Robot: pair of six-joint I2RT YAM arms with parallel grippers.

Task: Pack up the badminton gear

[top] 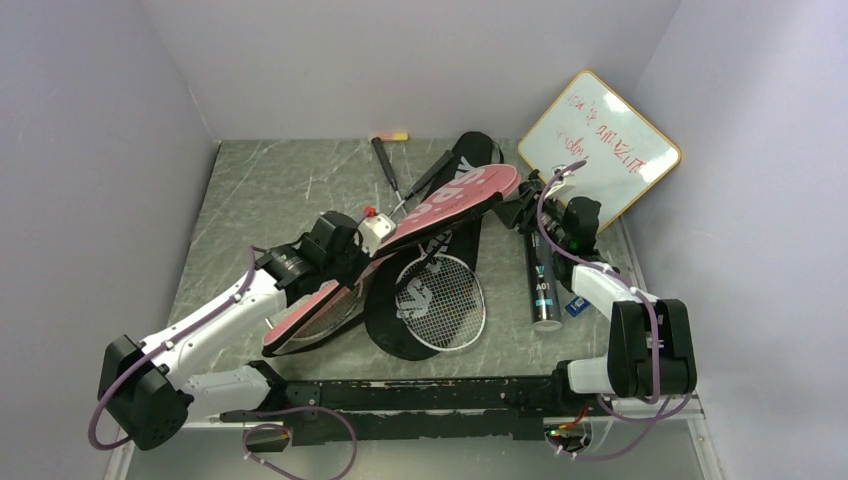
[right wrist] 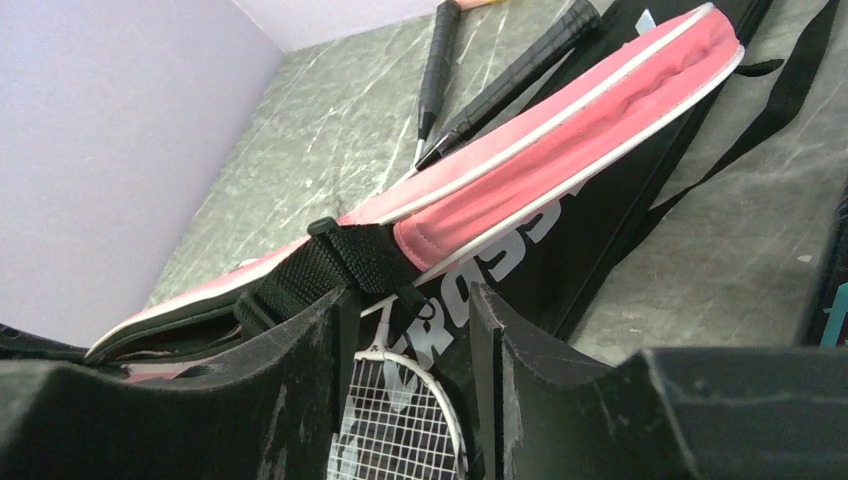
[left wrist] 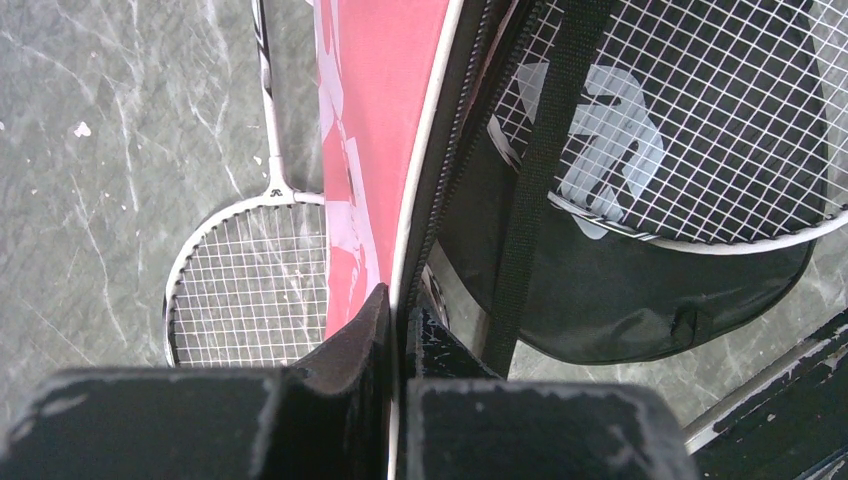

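Held up at a slant across the workspace is a pink racket bag (top: 450, 205) with white piping and a black zipped side. My left gripper is shut on its piped edge by the zip. My right gripper stands open to the bag's right, its fingers apart; a black strap (right wrist: 350, 258) on the bag hangs just beyond the left finger. Below lies a black bag (top: 405, 330) with white print, a white racket (top: 442, 305) resting on it. Another racket (left wrist: 250, 280) lies on the floor, partly hidden by the pink bag.
A black shuttlecock tube (top: 542, 290) lies under the right arm, a small blue item (top: 576, 306) beside it. The whiteboard (top: 605, 145) leans at the back right. Two dark racket handles (right wrist: 520, 75) point to the back. Floor at the back left is clear.
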